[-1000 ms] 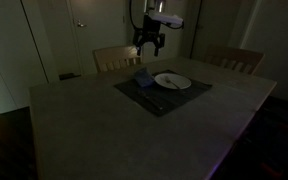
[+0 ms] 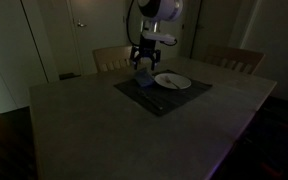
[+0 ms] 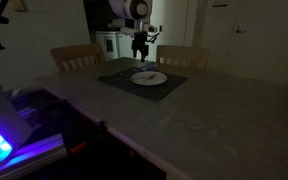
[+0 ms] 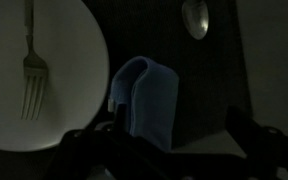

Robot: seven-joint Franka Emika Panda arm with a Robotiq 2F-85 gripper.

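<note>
A folded blue cloth lies on a dark placemat, close beside the white plate in the wrist view. Above it, my gripper is open; one dark finger overlaps the cloth's lower left side in this view and the other is off to the right. I cannot tell whether they touch. From the first exterior view the gripper hangs just over the cloth. A fork rests on the plate.
A spoon lies on the placemat beyond the cloth. Chairs stand along the table's far side. The light is dim.
Over the last second my gripper has come down toward the cloth. The cloth, plate and placemat look unmoved.
</note>
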